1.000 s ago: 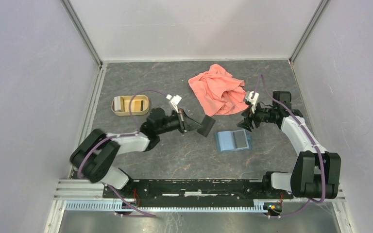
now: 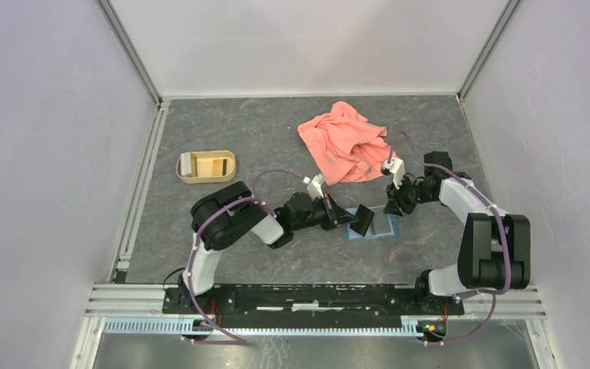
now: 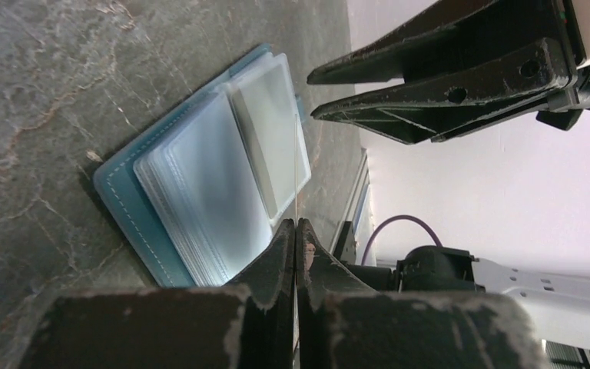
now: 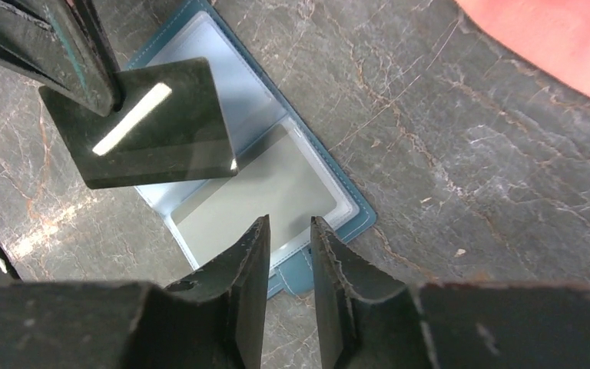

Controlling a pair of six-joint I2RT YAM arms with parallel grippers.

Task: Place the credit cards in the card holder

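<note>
The open blue card holder [image 2: 384, 223] lies right of table centre, with clear sleeves [image 3: 200, 184] in it. My left gripper [image 2: 338, 217] is shut on a black card [image 4: 146, 134], tilted above the holder's left part; in its own wrist view the card is only a thin edge line. My right gripper hangs just above the holder's right end [image 4: 296, 269], fingertips slightly apart with nothing seen between them.
A salmon cloth [image 2: 342, 142] lies behind the holder. A tan box [image 2: 206, 178] with cards stands at the left. The table's front middle is clear.
My left gripper has moved right with the black card, from the table's middle to over the holder. My right gripper has come forward and lower, toward the holder's right end.
</note>
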